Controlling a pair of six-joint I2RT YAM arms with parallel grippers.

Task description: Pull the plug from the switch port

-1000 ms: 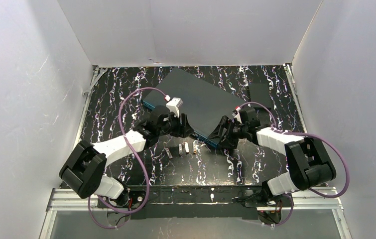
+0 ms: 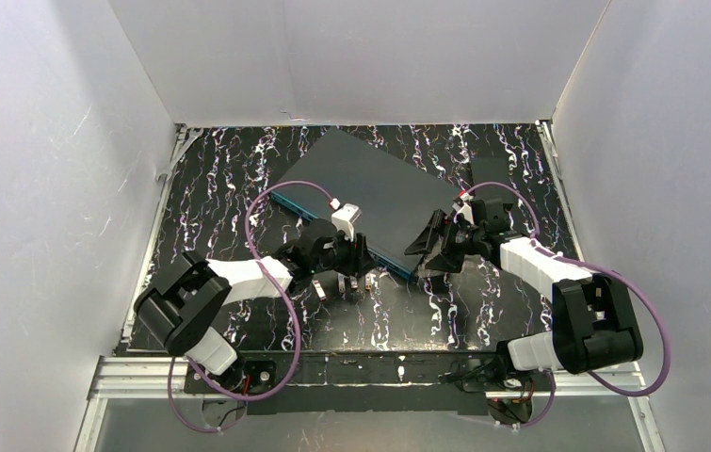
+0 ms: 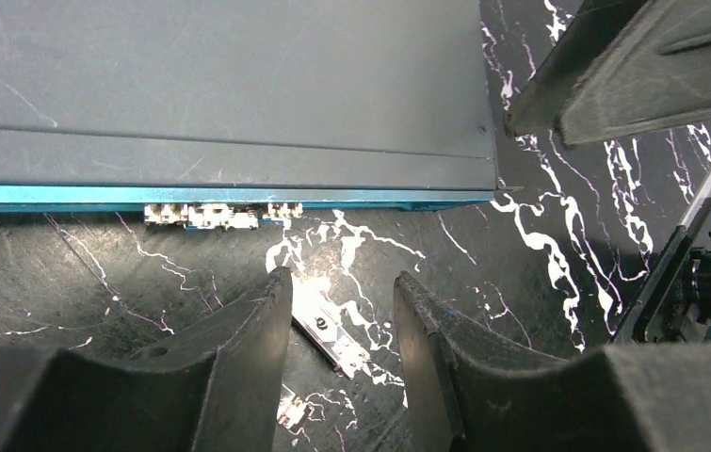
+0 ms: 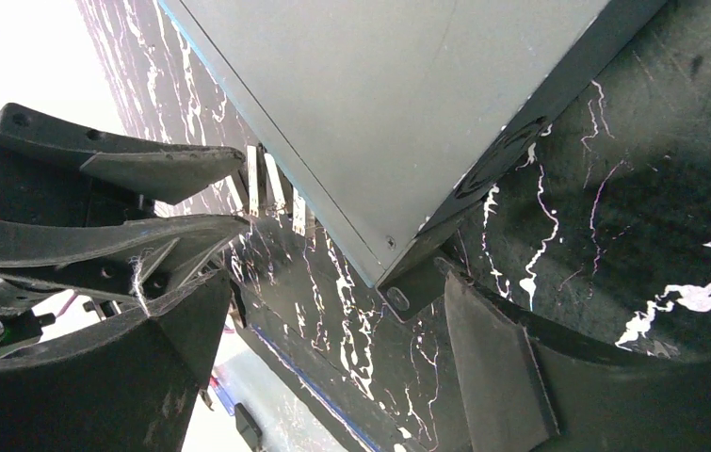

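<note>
The switch is a large, flat dark box (image 2: 375,184) with a blue front edge, lying at an angle on the table. In the left wrist view, several small metallic plugs (image 3: 224,216) stick out from its blue front edge (image 3: 50,196). My left gripper is open near that edge, its fingers apart and nothing between them; the plugs lie beyond the left fingertip. Open as well, my right gripper is over the front right corner of the switch (image 4: 384,240), which shows between its fingers. Contact with the corner cannot be judged.
Loose metallic modules (image 2: 320,289) lie on the table before the switch; one module (image 3: 328,325) shows behind the gap of the left fingers. Both grippers are close together. A dark flat panel (image 2: 491,169) is at the back right. Front table is mostly clear.
My left gripper has moved right and slightly toward the front along the switch edge. The right gripper shifted a little to the right. The switch has not visibly moved.
</note>
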